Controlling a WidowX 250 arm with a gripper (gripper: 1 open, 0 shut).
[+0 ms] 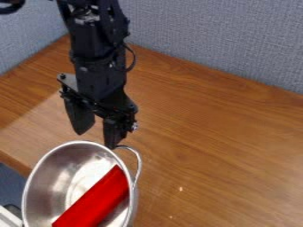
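The black gripper (97,126) hangs low at the left, just above and behind a shiny silver metal pot (53,182) in the lower left. Its two fingers stand apart, one on the left and one near the pot's looped handle, with nothing visible between them. A long red object (92,199) lies inside the pot, which is cut off by the bottom edge of the view.
The wooden table (213,160) is clear to the right and behind. Grey fabric walls (225,40) bound it at the back and left. The table's left edge drops away beside the pot.
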